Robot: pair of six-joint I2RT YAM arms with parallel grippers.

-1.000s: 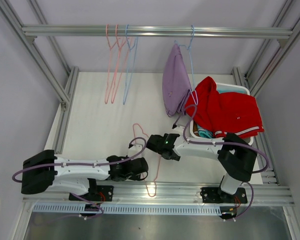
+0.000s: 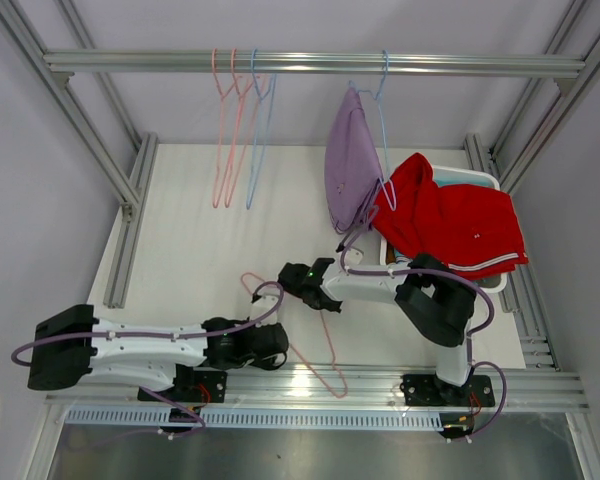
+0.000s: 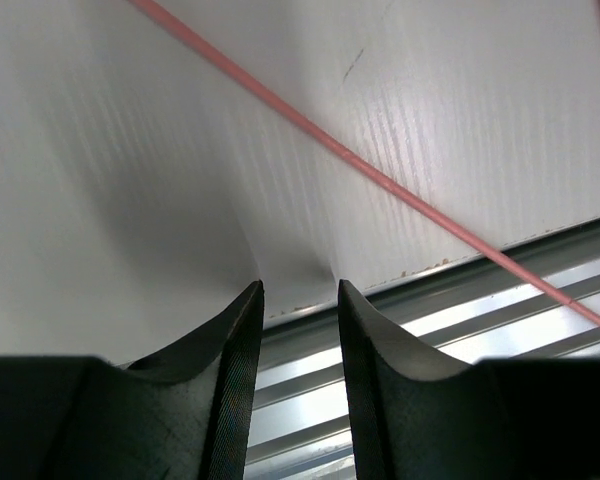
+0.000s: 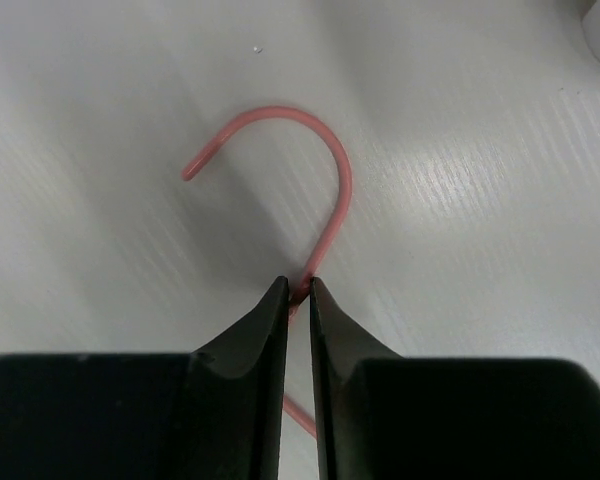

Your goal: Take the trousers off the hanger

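Note:
Purple trousers hang over a blue hanger on the rail at the right. A pink hanger lies on the floor. My right gripper is at the neck of that hanger, below its hook; its fingertips are nearly together around the wire. My left gripper is over the floor near the front rail, fingers apart with nothing between them, the pink wire passing beyond them.
A white basket heaped with red clothing stands at the right. Several empty pink and blue hangers hang at the left of the rail. The floor at back left is clear.
The right arm has moved left to the pink hanger's hook end, and that hanger has turned anticlockwise on the floor. The left arm has shifted slightly left.

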